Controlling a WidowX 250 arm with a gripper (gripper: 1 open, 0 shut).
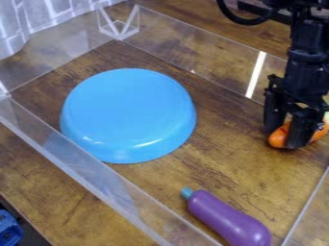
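The black gripper reaches down at the right side of the camera view, its fingers around an orange object on the wooden table. The fingers cover much of that object, and whether they are closed tight on it is hard to tell. A large blue round plate lies at the left of the table, apart from the gripper. A purple eggplant-like toy lies near the bottom edge.
Clear plastic walls border the table along the top, the lower left and the right. Bare wood is free between the plate, the purple toy and the gripper.
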